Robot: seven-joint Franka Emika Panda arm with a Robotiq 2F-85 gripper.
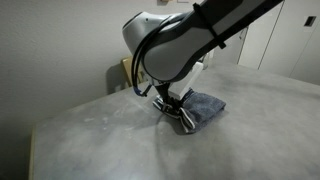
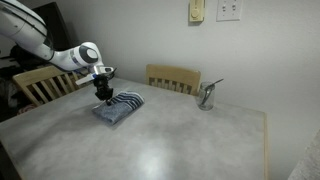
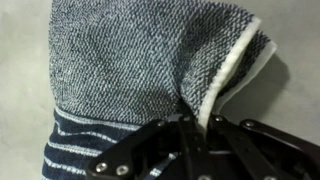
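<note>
A folded blue-grey towel [image 1: 206,108] with white-striped dark ends lies on the grey table [image 1: 110,135]. In the wrist view the towel [image 3: 140,60] fills much of the picture, its pale hem running down to the fingers. My gripper is shut on the towel at that hemmed edge; the fingertips are mostly hidden in the cloth. From the second exterior view, the towel [image 2: 118,106] sits towards the table's left side, with the gripper [image 2: 104,97] at its edge.
A wooden chair [image 2: 172,78] stands behind the table, and another chair [image 2: 50,85] is beside the arm. A clear container with utensils [image 2: 206,98] stands at the back. The table's middle and right are bare.
</note>
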